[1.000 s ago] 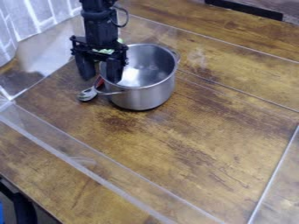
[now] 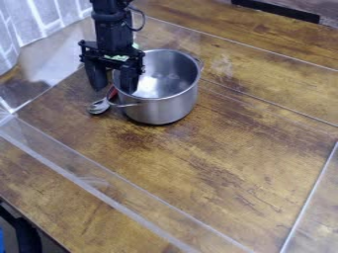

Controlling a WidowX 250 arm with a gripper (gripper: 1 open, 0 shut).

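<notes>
A steel pot (image 2: 168,97) stands on the wooden table toward the upper left. My black gripper (image 2: 111,66) is over the pot's left rim, its fingers dark against the pot and the objects beside it; whether they are open or shut is unclear. A metal spoon (image 2: 101,107) with a reddish part lies just left of the pot. Something green behind the gripper is mostly hidden.
The wooden table (image 2: 224,178) is clear to the right and in front of the pot. Transparent strips or panels border it at left and right. A dark edge is at the top right.
</notes>
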